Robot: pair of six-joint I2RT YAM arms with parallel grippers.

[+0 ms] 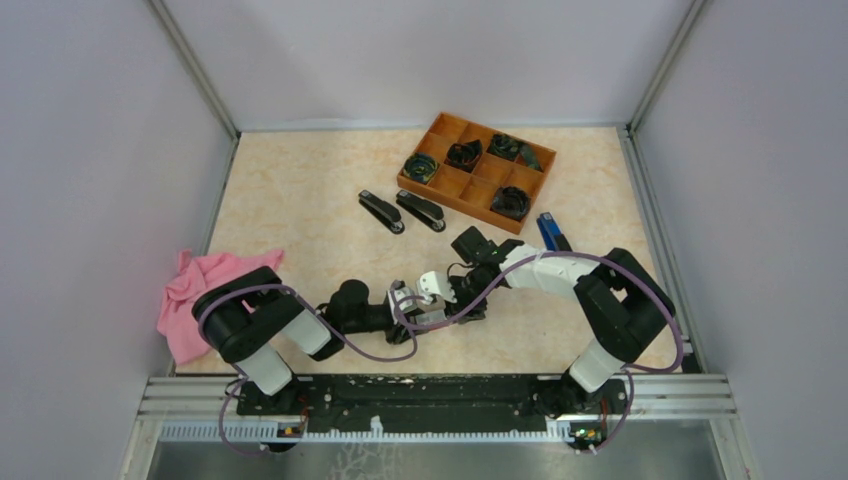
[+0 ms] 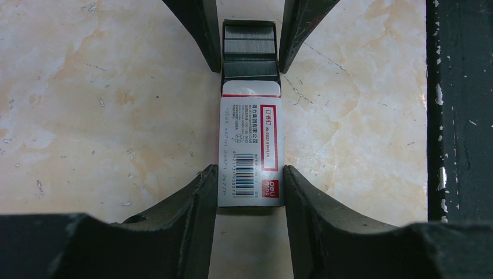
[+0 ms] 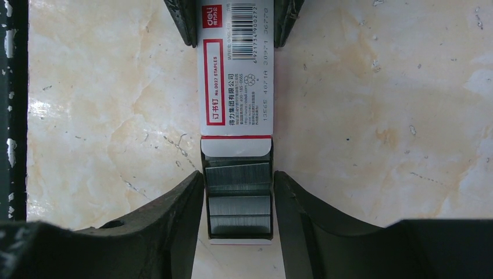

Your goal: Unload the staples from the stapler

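A white deli staple box (image 2: pixel 250 145) lies near the front edge between my grippers, its end flap folded back and rows of staples (image 3: pixel 238 206) showing in the open end. My left gripper is shut on the box's labelled end; my right gripper is shut on its open end, fingertips either side of the staples. In the top view two black staplers (image 1: pixel 380 210) and a blue stapler (image 1: pixel 549 230) lie farther back.
A wooden divided tray (image 1: pixel 475 190) with dark coiled items stands at the back. A pink cloth (image 1: pixel 185 320) lies at the left. Bare table (image 1: pixel 280 190) spans the back left.
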